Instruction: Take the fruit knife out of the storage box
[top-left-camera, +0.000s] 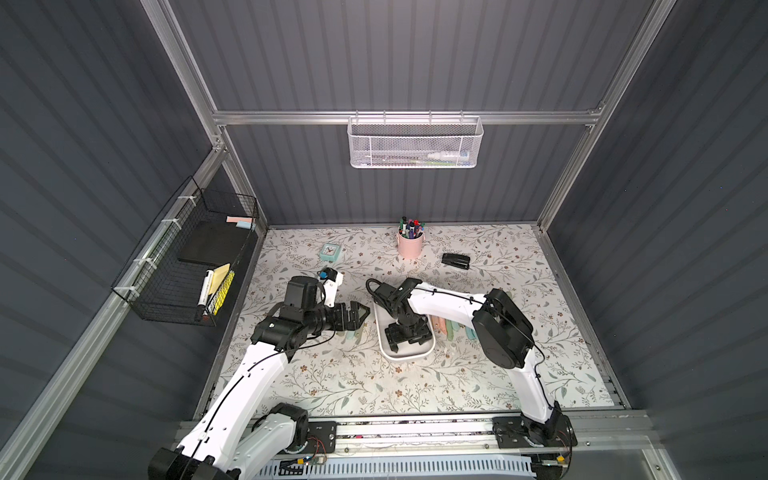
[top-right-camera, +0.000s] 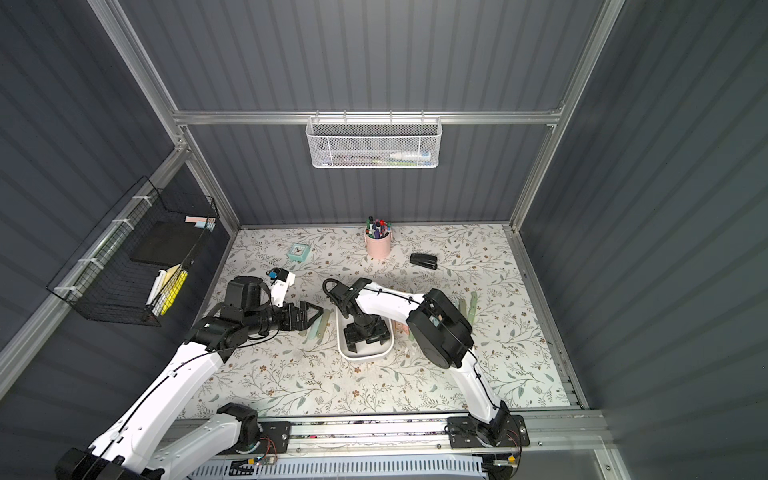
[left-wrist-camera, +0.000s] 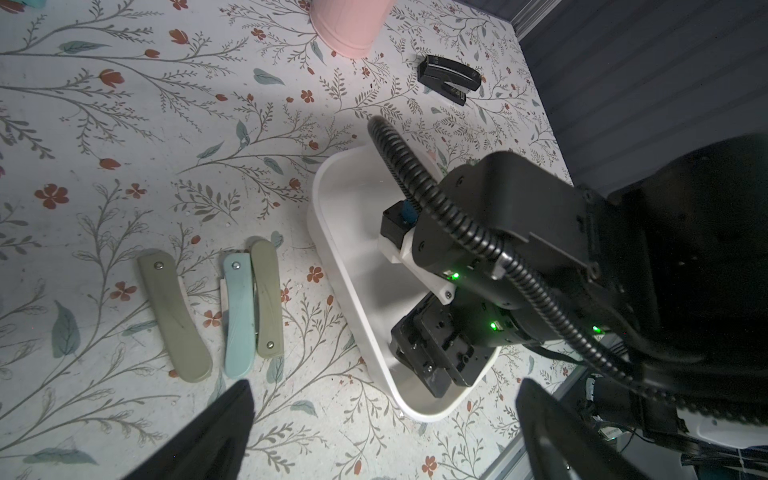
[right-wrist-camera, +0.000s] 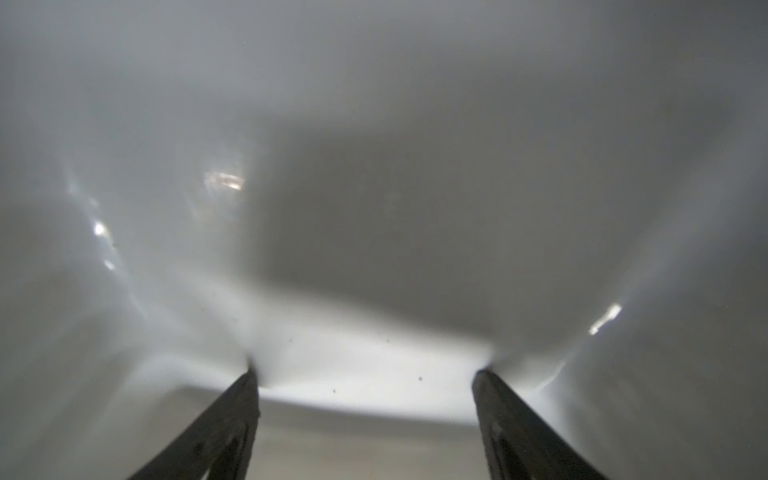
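The white storage box (left-wrist-camera: 352, 276) stands on the patterned table. Its floor looks bare wherever it shows; my right arm covers part of it. Inside the box is my right gripper, its fingers apart with only white box surface between them. Left of the box lie folding fruit knives: an olive one (left-wrist-camera: 176, 316), a light teal one (left-wrist-camera: 239, 316) and another olive one (left-wrist-camera: 268, 300). More knives, one of them green (top-left-camera: 449, 330), lie right of the box, partly behind the right arm. My left gripper is open and empty, beside the box's left side above the knives.
Behind the box stand a pink pen cup (top-left-camera: 410, 245), a black stapler (top-left-camera: 456, 261) and a small teal clock (top-left-camera: 329, 252). A black wire basket (top-left-camera: 192, 256) hangs on the left wall, a white one (top-left-camera: 414, 144) at the back. The front table strip is clear.
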